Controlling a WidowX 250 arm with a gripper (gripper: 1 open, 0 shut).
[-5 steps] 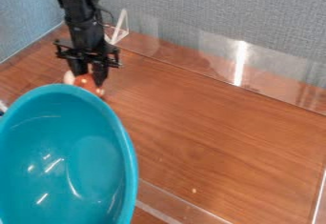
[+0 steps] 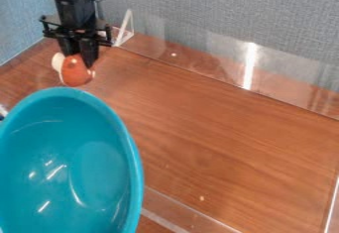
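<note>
My black gripper [image 2: 77, 45] hangs at the upper left of the camera view, shut on a red, roughly egg-shaped object [image 2: 75, 72] with a pale part on its left side. The object is just behind the rim of a large turquoise bowl [image 2: 66, 163], which fills the lower left. The fingertips are partly hidden against the dark body of the gripper.
The wooden floor [image 2: 225, 158] is clear across the middle and right. Clear plastic edging runs along the back and front. A grey wall stands behind, a blue one at left, and a white bracket or cord sits beside the gripper at the back.
My gripper has moved up and to the left, carrying the red object with it, so more of the object now shows above the bowl's rim. The bowl is unmoved.
</note>
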